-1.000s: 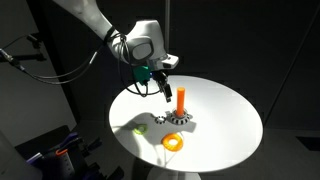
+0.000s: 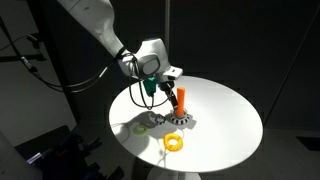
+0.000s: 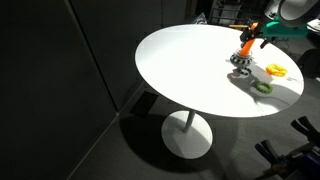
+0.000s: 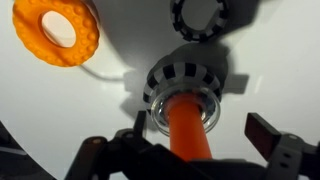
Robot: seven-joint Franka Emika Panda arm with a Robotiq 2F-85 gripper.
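Note:
An orange post stands upright on a round clear foot near the middle of the white table. In the wrist view the post rises toward the camera. A black-and-white striped ring lies about its foot; whether it fully encircles the foot is partly hidden. My gripper is open, its dark fingers spread wide with the post's upper end in the view between them. From the side, the gripper is close to the post's top; contact cannot be made out.
A second striped ring lies beside the post. An orange-yellow ring and a green ring rest flat nearby. The table's right side is clear in exterior view 1.
Over the last second my arm and gripper have come lower and slightly to the right, closer to the post. The post and rings look unmoved.

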